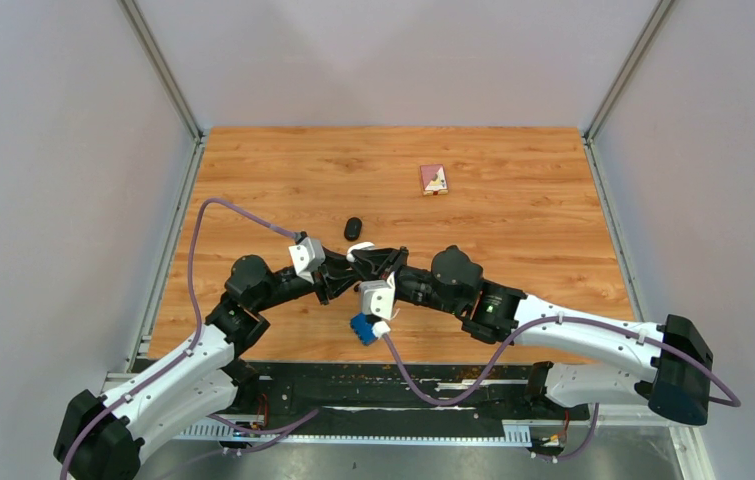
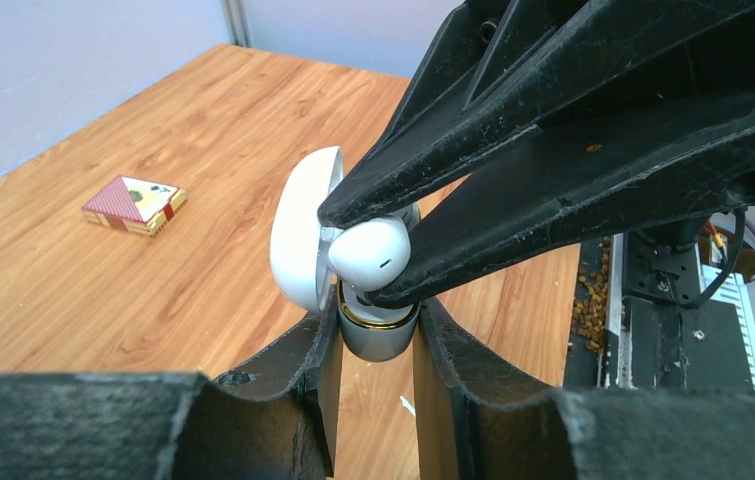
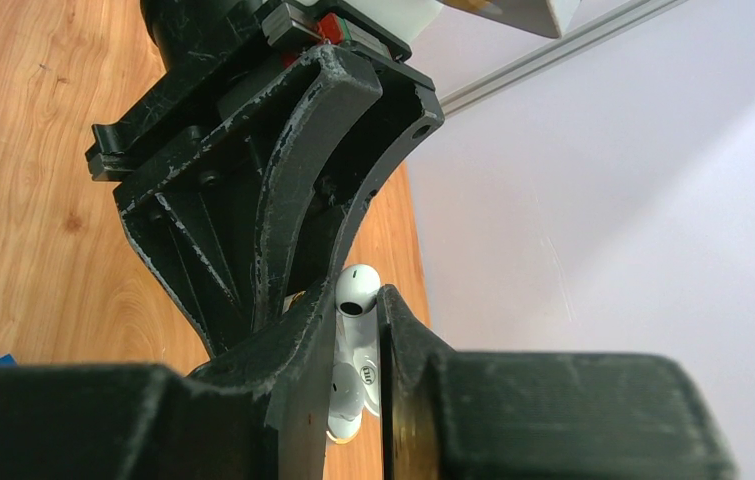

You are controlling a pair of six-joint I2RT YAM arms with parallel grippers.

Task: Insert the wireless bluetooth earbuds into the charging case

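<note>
The white charging case (image 2: 298,228) stands lid up at the centre, where both grippers meet, as the top view (image 1: 361,248) also shows. In the left wrist view, my left gripper is shut on the case's silver-grey body. A white earbud (image 2: 369,250) sits at the case's mouth, between the fingers of my right gripper, which reach in from the upper right. In the right wrist view the earbud (image 3: 358,290) shows at those fingertips; whether they grip it or how far it is seated, I cannot tell.
A small black object (image 1: 353,229) lies behind the grippers, a pink patterned box (image 1: 433,180) farther back right. A blue block (image 1: 364,329) lies near the front edge under the right arm. The rest of the wooden table (image 1: 273,170) is clear.
</note>
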